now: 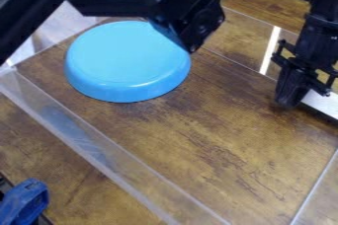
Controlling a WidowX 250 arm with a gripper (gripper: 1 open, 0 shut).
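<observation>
My gripper is at the right edge of the view, low at the wooden tray floor. It looks shut. A white bar lies just behind and beside its fingertips; whether anything is between them cannot be made out. A blue round lid or bowl lies on the wood at the upper left, well apart from the gripper.
Clear plastic walls border the wooden floor, with a white strip at the upper right. A blue object sits outside at the lower left. The black arm spans the top. The middle of the floor is clear.
</observation>
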